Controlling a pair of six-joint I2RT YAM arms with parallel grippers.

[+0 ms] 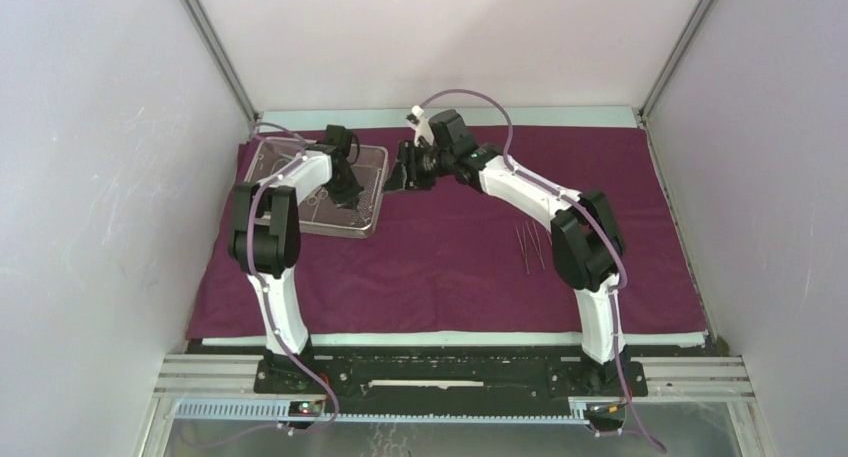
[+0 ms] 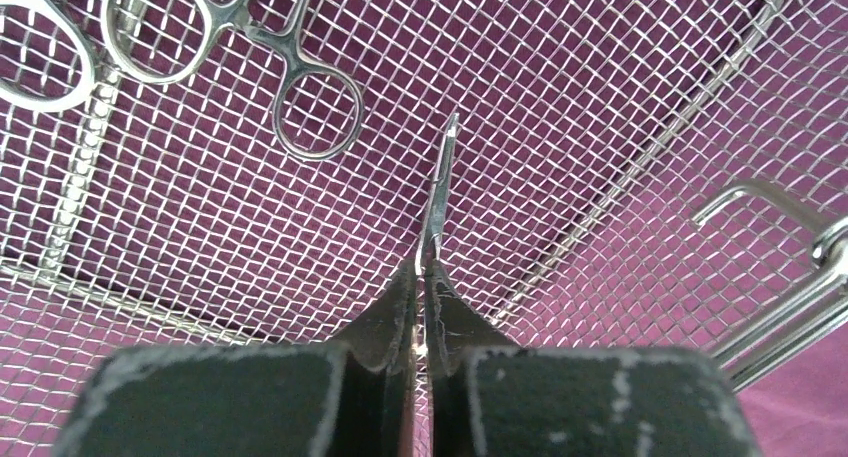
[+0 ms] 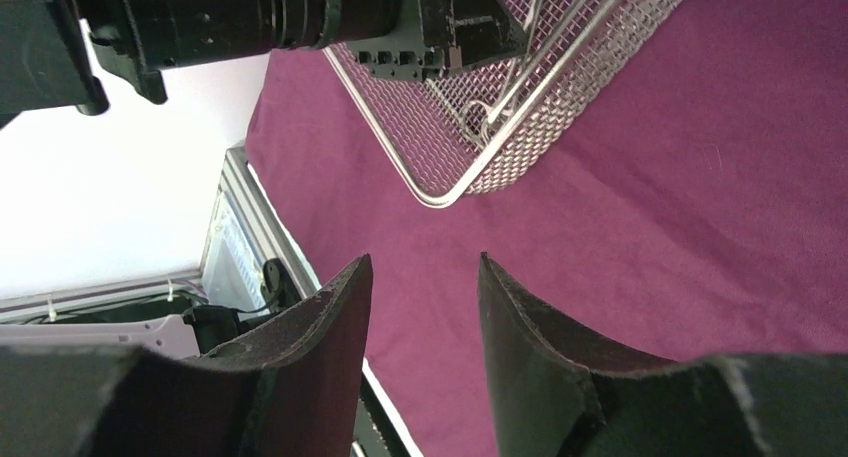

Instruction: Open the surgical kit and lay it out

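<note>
The wire mesh tray point(image 1: 322, 229) lies on the left part of the maroon drape. My left gripper is down inside it, shut and empty above a slim metal instrument point(image 2: 440, 182) whose pointed end sticks out beyond the fingertips. Ring-handled instruments point(image 2: 318, 155) lie on the mesh nearby. Just right of the tray, apart from it, hangs my right gripper, open and empty above the drape. Farther right, several thin instruments point(image 1: 524, 249) rest side by side on the drape, partly hidden by the right arm.
A bent metal handle point(image 2: 770, 202) stands at the tray's side. The drape point(image 1: 430, 277) is bare in the front middle. Walls close off the left, right and back of the workspace.
</note>
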